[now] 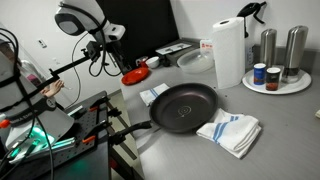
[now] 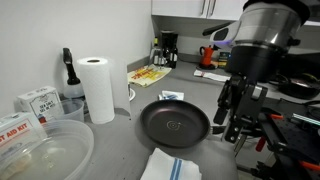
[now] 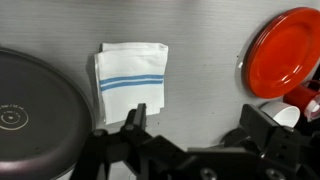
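My gripper is open in the wrist view, its two dark fingers wide apart and nothing between them. Ahead of them a folded white towel (image 3: 132, 82) with blue stripes lies flat on the grey table. The same towel (image 1: 154, 93) shows in exterior view 1, beside the black pan (image 1: 184, 107). A second folded white towel (image 1: 230, 132) with blue stripes lies on the pan's other side. In exterior view 2 the dark gripper hangs above the table at the right, near the pan's handle side.
A red plate (image 3: 283, 50) and a red mug (image 3: 304, 100) are at the wrist view's right. A paper towel roll (image 1: 229, 53), a clear bowl (image 1: 197, 60) and a tray with shakers (image 1: 276, 84) stand at the back. The table's right front is bare.
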